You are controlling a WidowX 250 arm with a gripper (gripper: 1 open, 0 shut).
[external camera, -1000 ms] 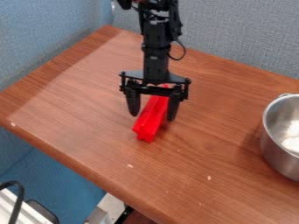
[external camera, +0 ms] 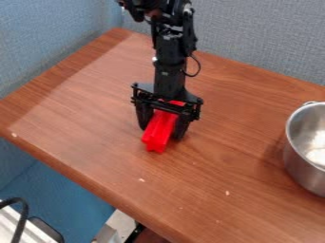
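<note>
A red bar lies on the wooden table near its middle. My black gripper is down over the bar's upper part, its fingers on either side of it; whether they press on it is hard to tell. The bar's near end sticks out below the gripper.
A steel pot with something white inside stands at the right edge of the table. Blue padded walls line the left and back. The table's left part is clear. A cable and white object lie off the table at bottom left.
My gripper has lowered around the red bar, and its fingers have drawn closer together than a second ago.
</note>
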